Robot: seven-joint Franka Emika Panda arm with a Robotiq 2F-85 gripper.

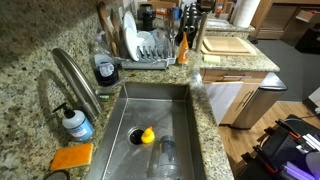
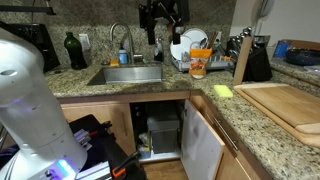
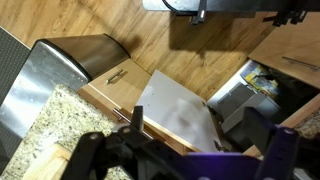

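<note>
High above the floor, in exterior view 2, the dark end of my arm [image 2: 176,18] hangs in front of the sink counter. In the wrist view my gripper points down, its dark fingers wide apart and nothing between them. Below it a white cabinet door [image 3: 174,104] stands swung out from the counter. The same door [image 2: 199,143] appears in exterior view 2, beside an open cupboard holding a grey bin [image 2: 165,137]. A yellow rubber duck [image 1: 148,135] and a clear container [image 1: 167,159] lie in the sink [image 1: 128,122]. Exterior view 1 does not show the gripper.
Near the tap stand a soap bottle [image 1: 75,123] and an orange sponge [image 1: 72,157]. A dish rack [image 1: 152,50] and an orange bottle [image 1: 183,48] occupy the back counter. Cutting boards [image 2: 285,103] cover part of the right counter. Wooden floor [image 3: 200,50] lies clear below.
</note>
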